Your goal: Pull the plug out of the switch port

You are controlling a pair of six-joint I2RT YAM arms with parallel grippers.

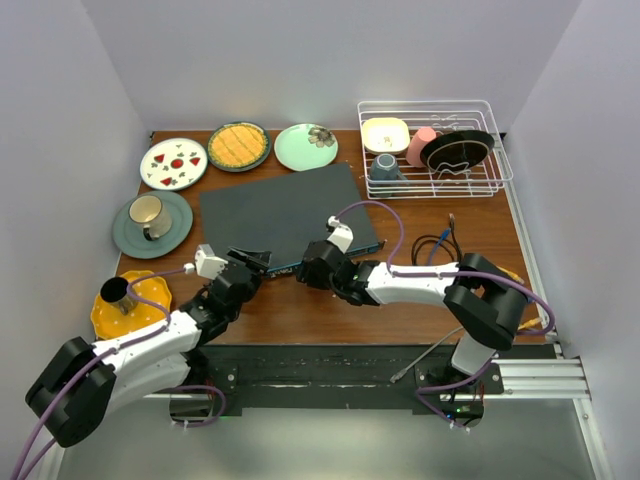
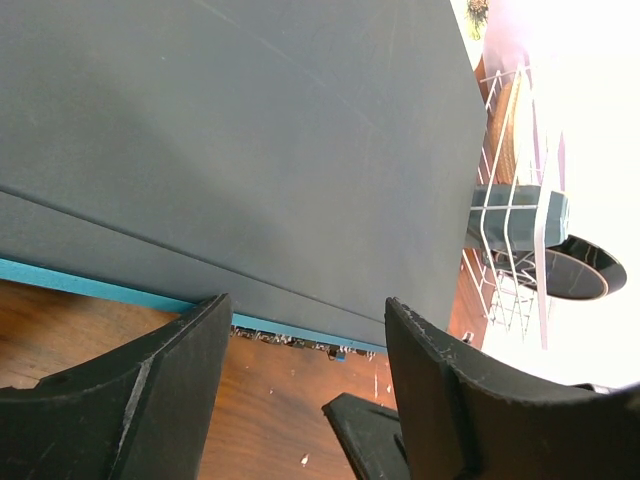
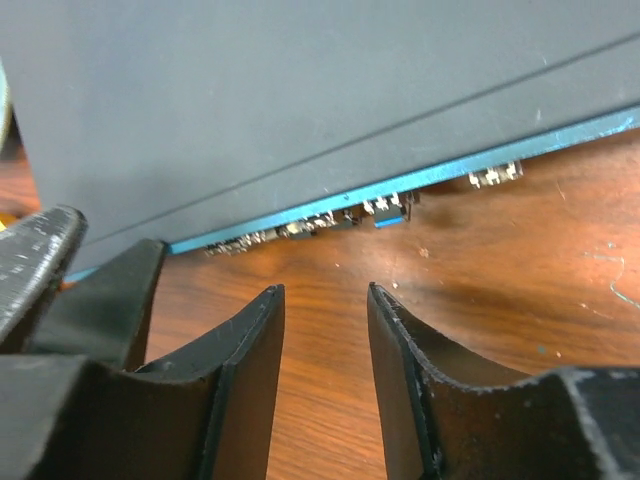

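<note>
A dark grey switch (image 1: 285, 205) with a blue front edge lies on the table. In the right wrist view its port row (image 3: 300, 228) shows small connectors along the underside of that edge; which of them is a plug I cannot tell. My left gripper is open at the near left edge, its fingertips against the switch. My right gripper is open just in front of the port row, with only bare wood visible between its fingers.
A dish rack (image 1: 435, 180) stands at the back right, plates (image 1: 170, 155) at the back left, a yellow dish (image 1: 130, 320) at the left. Coiled cables (image 1: 445, 240) lie to the right. Free wood lies in front of the switch.
</note>
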